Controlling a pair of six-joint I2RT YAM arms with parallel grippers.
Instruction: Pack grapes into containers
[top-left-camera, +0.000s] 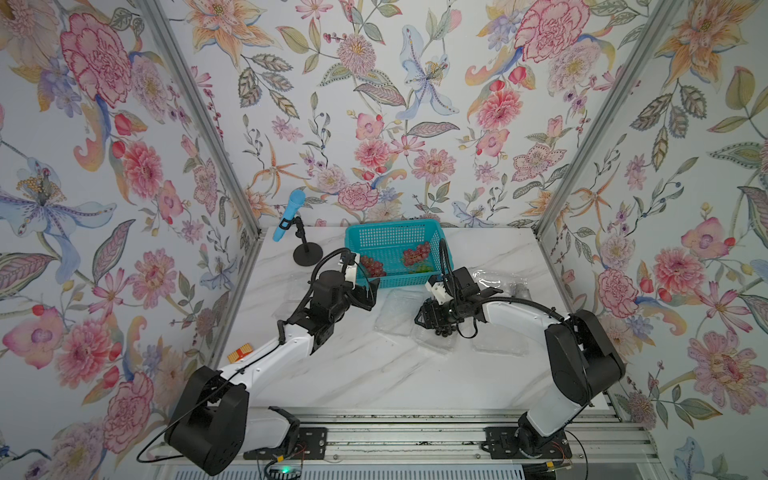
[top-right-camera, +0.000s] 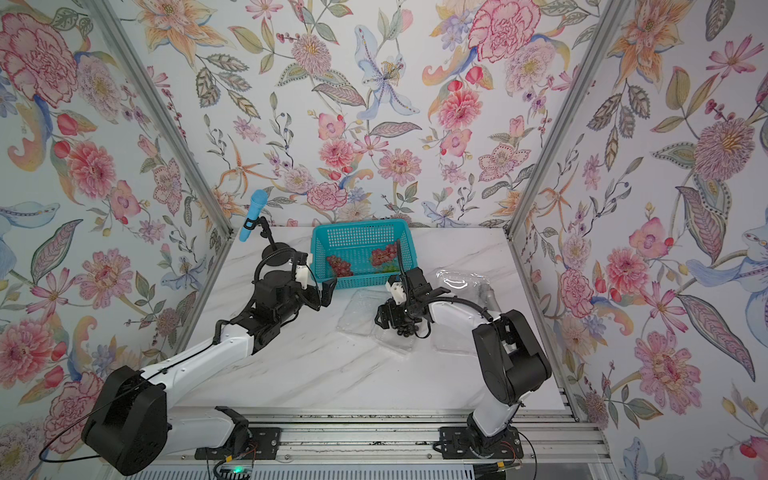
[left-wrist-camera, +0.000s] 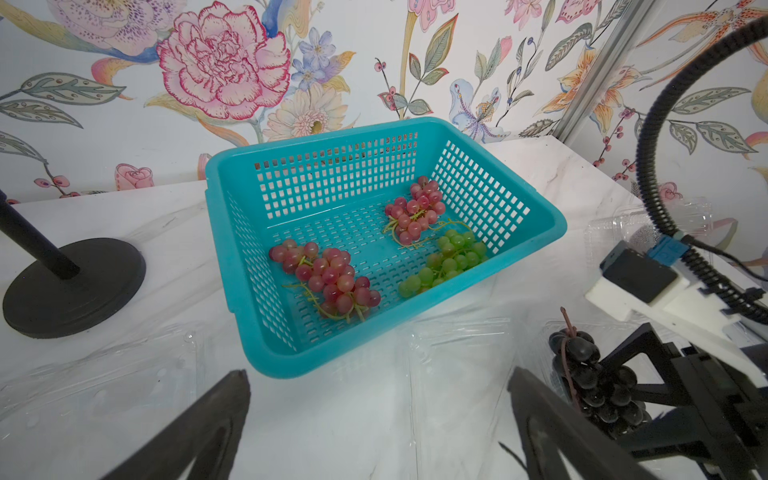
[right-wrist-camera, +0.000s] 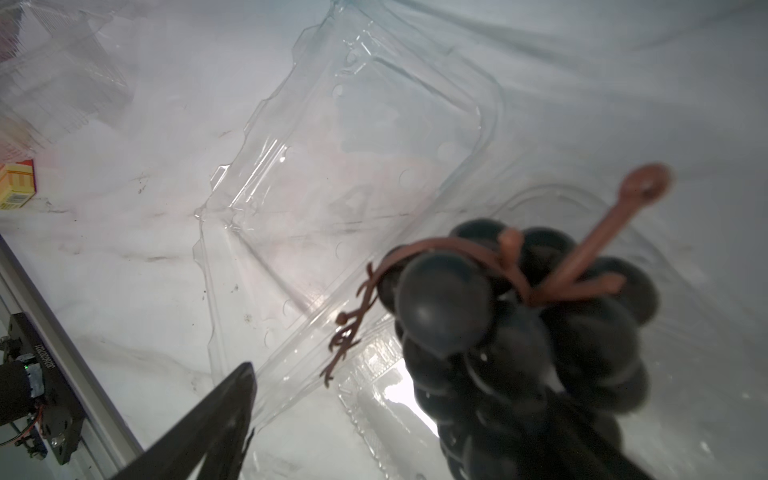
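A bunch of black grapes (right-wrist-camera: 512, 352) with a brown stem lies between my right gripper's fingers in the clear open container (right-wrist-camera: 336, 160). In the right wrist view my right gripper stands open, one finger (right-wrist-camera: 220, 424) clear of the bunch and the other largely hidden behind it. The left wrist view also shows these black grapes (left-wrist-camera: 596, 384) beside the right fingers. My left gripper is open and empty, in front of the teal basket (left-wrist-camera: 280, 364). Inside the basket lie two red bunches (left-wrist-camera: 332, 280) and a green bunch (left-wrist-camera: 448, 260).
More clear containers lie at the left (left-wrist-camera: 104, 392) and at the right (top-left-camera: 500, 340). A black stand (top-left-camera: 307, 254) holds a blue object at the back left. A small orange-yellow box (top-left-camera: 239, 353) sits near the left edge. The front middle of the table is bare.
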